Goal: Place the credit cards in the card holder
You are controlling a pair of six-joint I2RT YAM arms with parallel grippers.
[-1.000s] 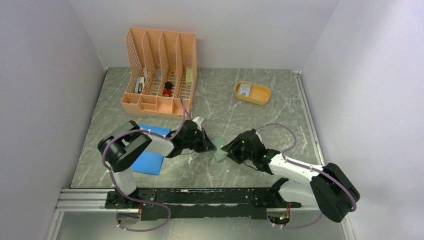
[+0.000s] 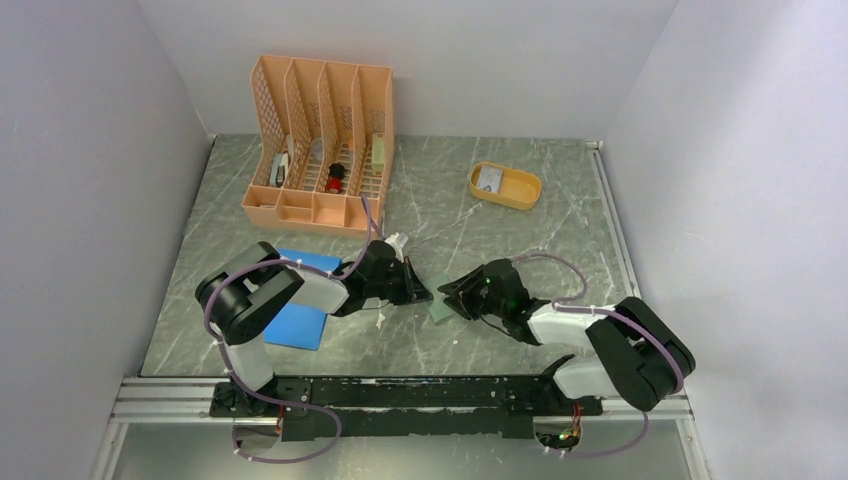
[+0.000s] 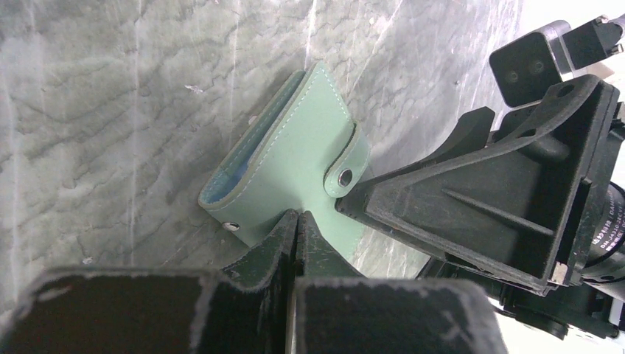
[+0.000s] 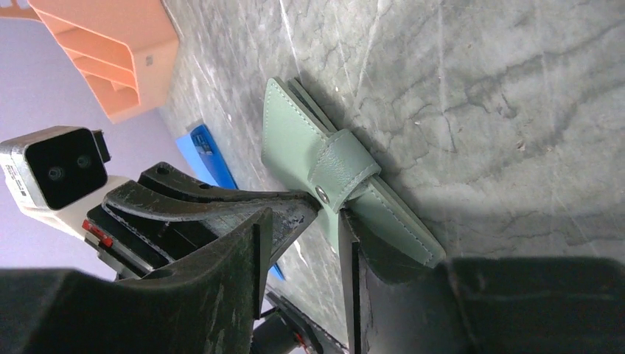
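Observation:
A pale green card holder [image 2: 440,300] lies between both grippers near the table's front middle. In the left wrist view, its stitched top edge gapes a little, with blue inside, and a snap strap [image 3: 348,166] hangs at one side. My left gripper is shut on the holder's lower side. In the right wrist view, my right gripper is part open, one fingertip beside the loose strap [image 4: 343,169] and the left gripper's tip close by. Whether the right fingers touch the holder, I cannot tell. A whitish card-like item [image 2: 489,180] lies in the yellow tray [image 2: 520,190].
An orange divided rack [image 2: 318,90] with small items stands at the back left. Partly under my left arm lies a blue flat sheet [image 2: 295,327]. Open tabletop [image 2: 560,235] extends to the right of the holder.
My right arm has swung slightly inward, its forearm shifting left, and its gripper's gap looks altered beside the holder. The left arm and the holder look unmoved.

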